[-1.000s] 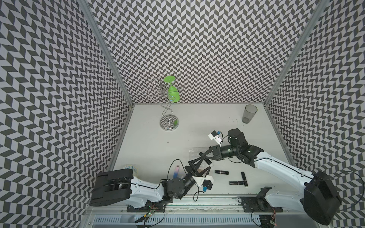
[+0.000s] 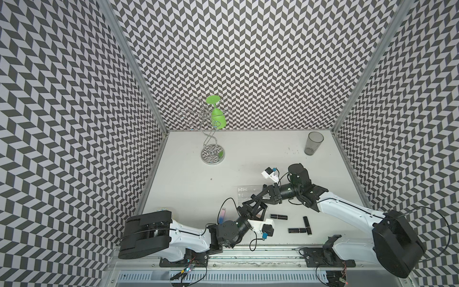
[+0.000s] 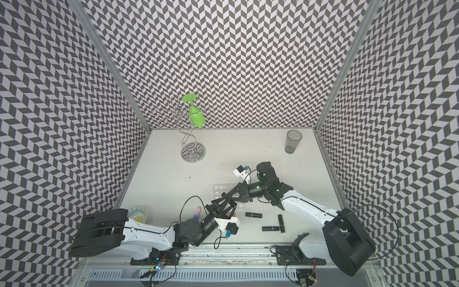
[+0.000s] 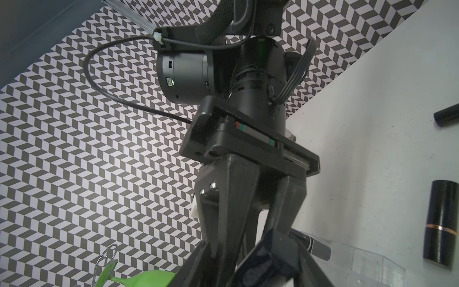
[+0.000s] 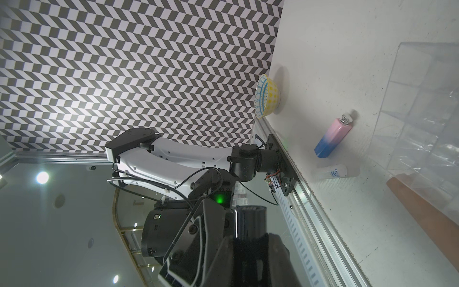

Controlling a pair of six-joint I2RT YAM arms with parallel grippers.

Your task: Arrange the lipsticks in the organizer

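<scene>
My two grippers meet above the clear organizer [image 5: 416,110]. My right gripper is shut on a black lipstick [image 5: 249,224]. My left gripper has its fingers around that lipstick's dark end in the left wrist view; whether they touch it is unclear. Several other black lipsticks [image 2: 278,216] lie on the table's front right, one with a gold band [image 4: 439,239].
A pink-blue bottle [image 5: 333,136] and small white bottle [image 5: 332,172] lie left of the organizer. A patterned bowl [image 5: 265,95] sits farther left. A utensil holder [image 2: 212,154] and glass [image 2: 313,143] stand behind; back-centre table is free.
My left gripper and wrist have moved slightly right, toward my right gripper. The right arm has shifted slightly, its elbow moving left.
</scene>
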